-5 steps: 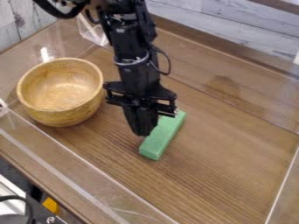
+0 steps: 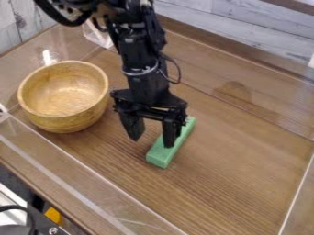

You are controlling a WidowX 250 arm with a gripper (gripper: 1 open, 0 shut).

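Note:
The black arm hangs from the top middle, its gripper (image 2: 151, 128) low over the table with the fingers spread open either side of a green block (image 2: 164, 156). The green block lies on the wooden table at a slant, its upper part partly behind the right finger. I see nothing held between the fingers.
A large wooden bowl (image 2: 61, 103) sits to the left of the arm. The right half of the table (image 2: 245, 156) is bare. A cable runs at the bottom left corner, and a pale plank wall stands at the back.
Since a second ago the gripper's fingers have spread apart beside the green block. The block and bowl show no clear movement.

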